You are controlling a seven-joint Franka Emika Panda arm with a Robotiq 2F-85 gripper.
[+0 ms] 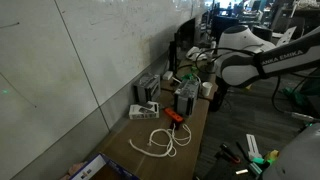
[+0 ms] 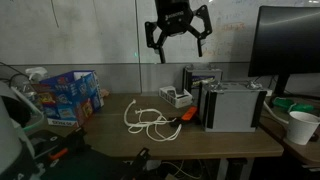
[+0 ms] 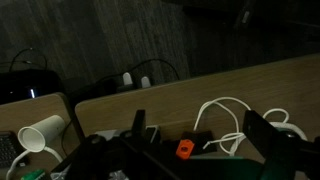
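High over the table my gripper (image 2: 179, 46) stands open, its two fingers spread with nothing between them. In the wrist view the gripper hangs above the table's edge, both dark fingers apart. Below lies a loosely looped white cable (image 2: 148, 122). Beside it is an orange-and-black object (image 2: 188, 111), which shows as an orange patch (image 3: 184, 148) in the wrist view. A white box-like device (image 2: 176, 97) sits just behind. To the right stands a grey metal box (image 2: 231, 108), with a similar box (image 2: 202, 74) farther back.
On the left is a blue printed carton (image 2: 66, 98). A white cup (image 2: 301, 127) and a large dark monitor (image 2: 285, 42) occupy the right side. A pale wall (image 1: 105, 45) runs along the back. Bare wooden tabletop (image 2: 112, 140) shows between the carton and the cable.
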